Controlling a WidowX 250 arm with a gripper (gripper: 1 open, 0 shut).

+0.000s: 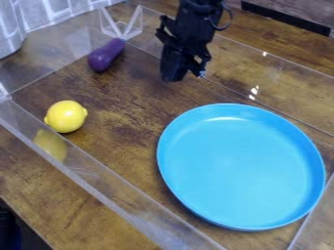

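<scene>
The black gripper (181,59) hangs over the back middle of the wooden table, pointing down; no object shows between its fingers, and it looks shut, though the dark shapes are small. A purple eggplant (107,55) lies to its left, apart from it. A yellow lemon (66,116) lies at the left front. A large blue plate (240,166) occupies the right front.
Clear plastic walls (86,182) run along the left and front of the work area. A small clear object (120,20) stands at the back left. The middle and back right of the table are bare.
</scene>
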